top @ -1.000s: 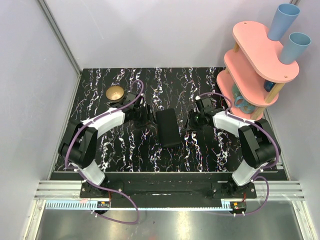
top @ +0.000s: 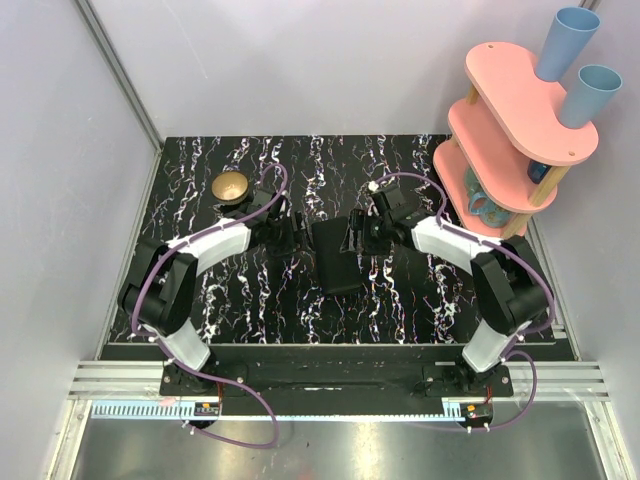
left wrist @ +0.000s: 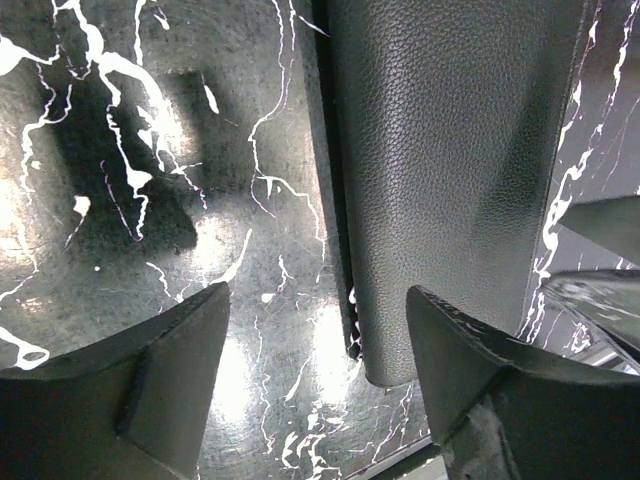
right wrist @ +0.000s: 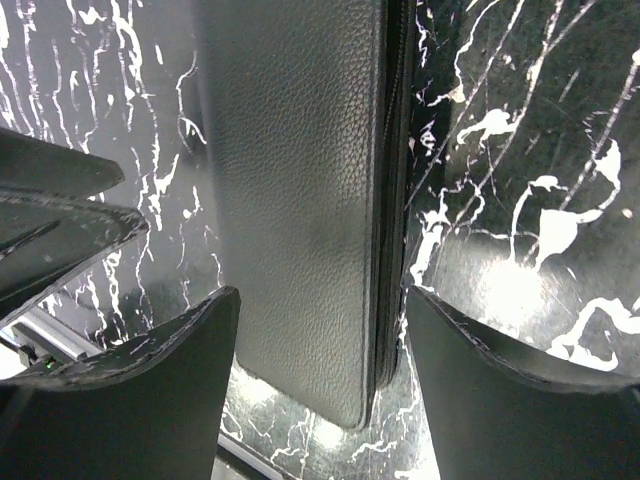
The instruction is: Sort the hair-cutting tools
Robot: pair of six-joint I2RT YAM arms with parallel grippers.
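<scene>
A black leather-like case (top: 336,258), closed along a zipper, lies lengthwise in the middle of the marbled mat. In the left wrist view the case (left wrist: 440,170) passes beyond my left gripper, whose fingers stand apart with nothing between them. My left gripper (top: 303,225) is at the left side of the case in the top view. Over the case's right edge is my right gripper (top: 352,232), open. The right wrist view shows the case (right wrist: 290,190) beyond the spread fingertips of my right gripper. No cutting tools are visible; any inside the case are hidden.
A gold bowl (top: 230,187) sits at the back left, behind my left arm. At the back right stands a pink tiered shelf (top: 520,95) with blue cups (top: 566,42). Front and back strips of the mat (top: 270,315) are clear.
My right gripper has moved left from beside the case to over its right edge. The left arm has barely moved, and the case lies where it was.
</scene>
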